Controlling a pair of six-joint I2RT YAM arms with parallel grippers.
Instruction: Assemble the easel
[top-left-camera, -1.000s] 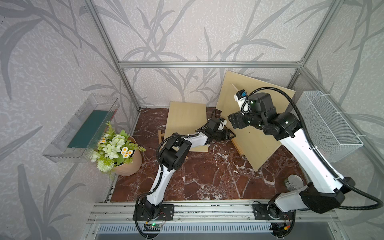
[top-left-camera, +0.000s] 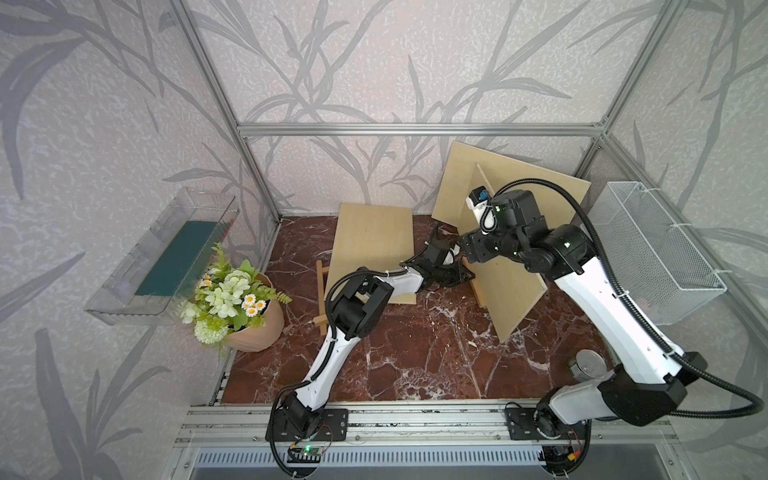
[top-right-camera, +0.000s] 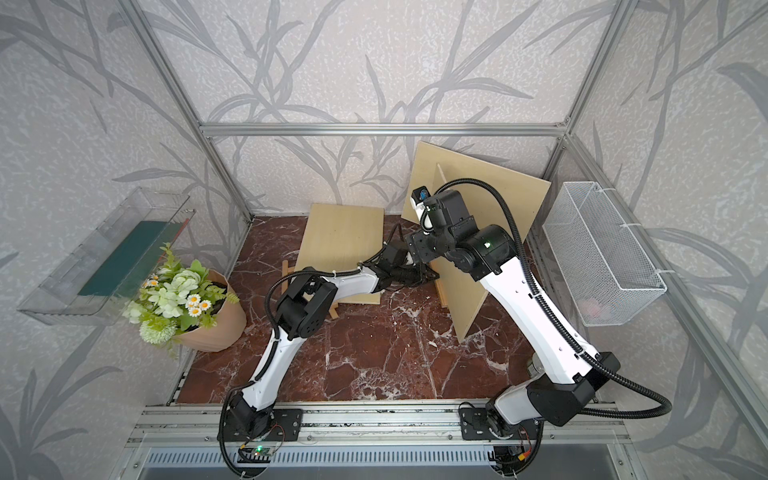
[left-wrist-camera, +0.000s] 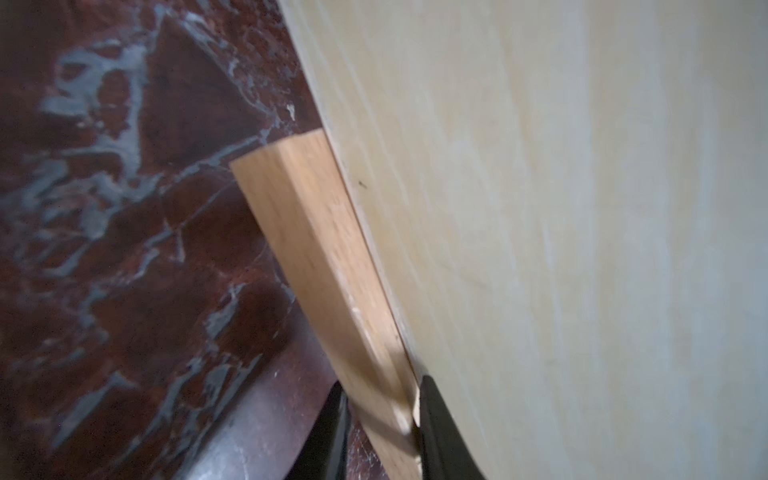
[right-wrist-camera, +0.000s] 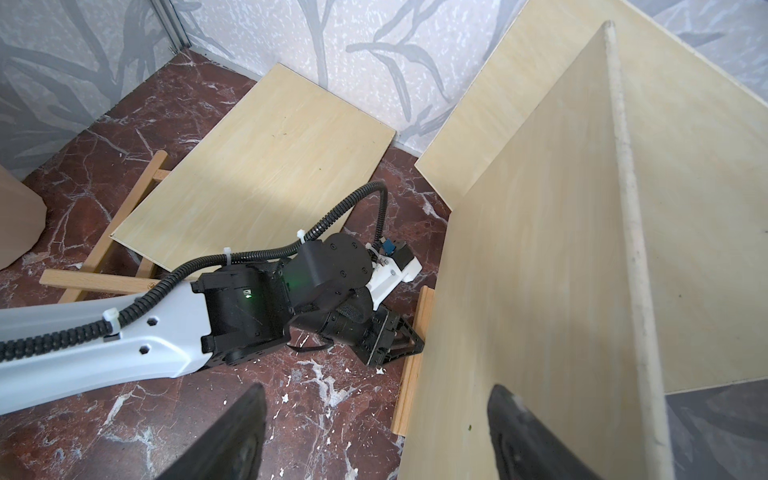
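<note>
A plywood panel stands leaning at the right, with a larger board behind it against the back wall. A wooden bar lies along the panel's lower edge. My left gripper is low at that bar, its fingers around or against it; whether they grip it is unclear. My right gripper is raised beside the standing panel, fingers wide open with no object visible between them. Another panel lies over part of a wooden frame at the back left, partly hidden by my left arm.
A potted plant stands at the left, beneath a clear wall basket. A white mesh basket hangs at the right, with a metal cup below. The front middle of the marble floor is free.
The standing panel has shifted, its front end moving left. My left gripper has moved slightly right with it; my right gripper has moved a little right and down.
</note>
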